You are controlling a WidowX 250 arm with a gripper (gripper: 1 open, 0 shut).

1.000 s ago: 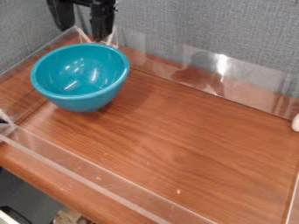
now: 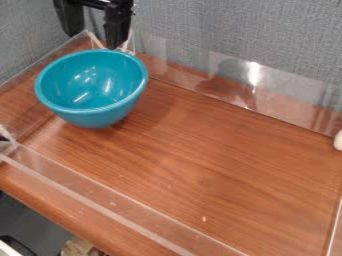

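A teal bowl (image 2: 91,95) sits upright on the wooden table at the left. Above and just behind it, at the top left, my black gripper (image 2: 111,36) points downward with its fingers apart and nothing visible between them. Its upper part is cut off by the frame's top edge.
The wooden table (image 2: 221,170) is bare across the centre and right, bordered by clear plastic edging. Grey padded walls (image 2: 254,35) stand behind and to the left. A small white object (image 2: 337,140) is cut off at the right edge.
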